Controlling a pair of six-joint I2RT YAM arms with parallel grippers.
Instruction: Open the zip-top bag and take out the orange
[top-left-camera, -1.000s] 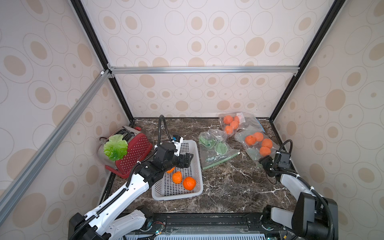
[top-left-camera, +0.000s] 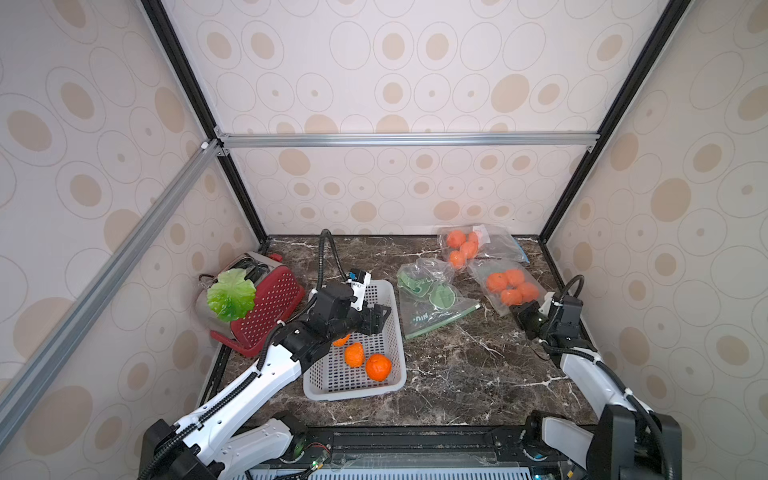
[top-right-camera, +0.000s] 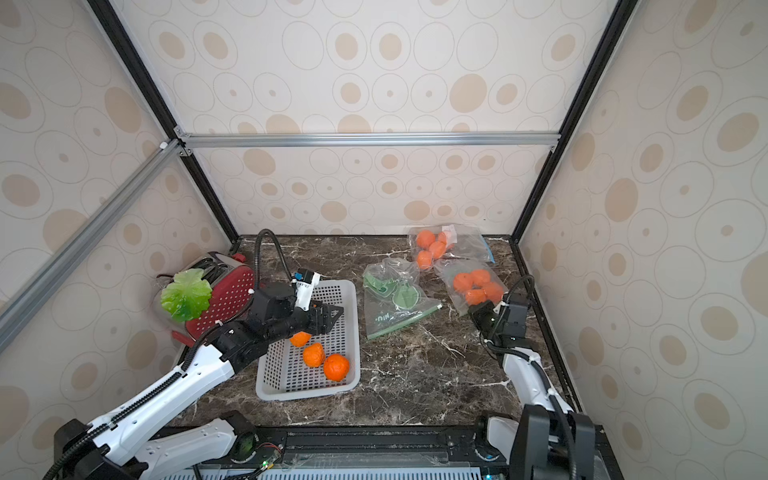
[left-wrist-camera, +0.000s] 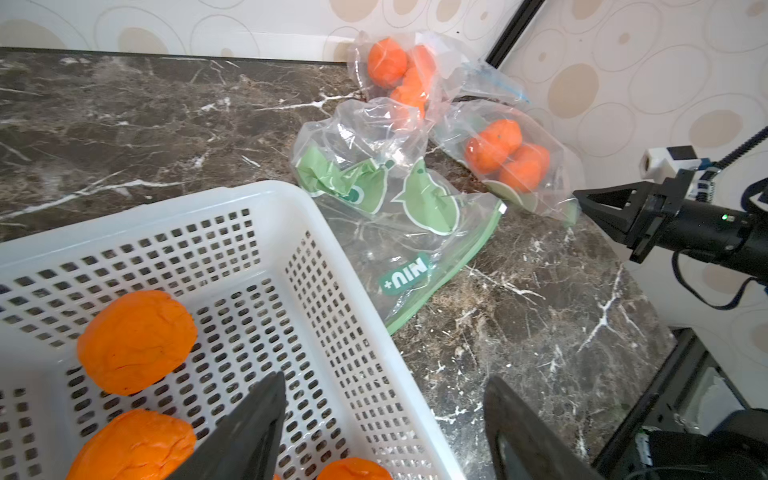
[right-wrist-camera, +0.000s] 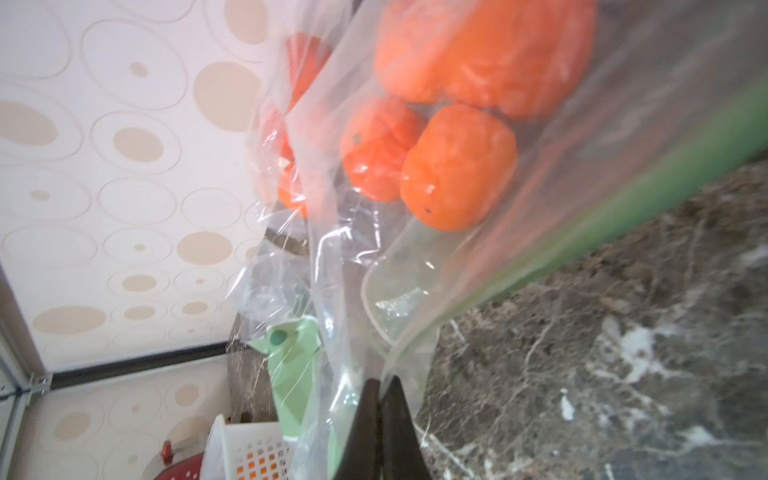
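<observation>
A clear zip bag of oranges (top-left-camera: 512, 280) lies on the right of the table. Its green zip edge (right-wrist-camera: 608, 216) runs down to the tips of my right gripper, which is shut with the bag's corner pinched at its fingertips. In the left wrist view this bag (left-wrist-camera: 560, 180) is drawn out toward the right gripper. My left gripper is open and empty over the white basket (top-left-camera: 398, 336); one loose orange (top-left-camera: 378, 367) and others lie in that basket.
An empty zip bag with green print (top-left-camera: 432, 308) lies flat in the middle. Behind it is another bag of oranges (top-left-camera: 464, 244). A red perforated basket (top-left-camera: 276, 308) with a green leaf (top-left-camera: 232, 293) leans at the left. The front middle of the table is clear.
The right gripper has moved slightly back and left, and the near edge of the orange bag has shifted with it. The oranges inside have bunched closer together. The left arm has barely moved.
</observation>
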